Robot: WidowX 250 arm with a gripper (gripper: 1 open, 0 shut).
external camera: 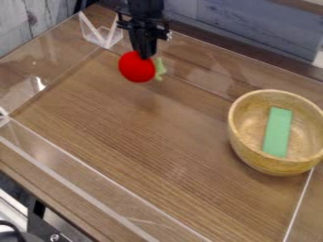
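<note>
A black gripper (142,45) reaches down from the top middle. Just below it is a round red object (138,66), with a small pale green object (158,71) behind its right side. Whether the red object touches the fingertips, and how the fingers stand, is hard to tell.
A beige bowl (252,155) with a green block (263,134) in it sits at the right. The wooden tabletop (139,161) is clear in the middle and front. Clear and white items lie along the left and back edge.
</note>
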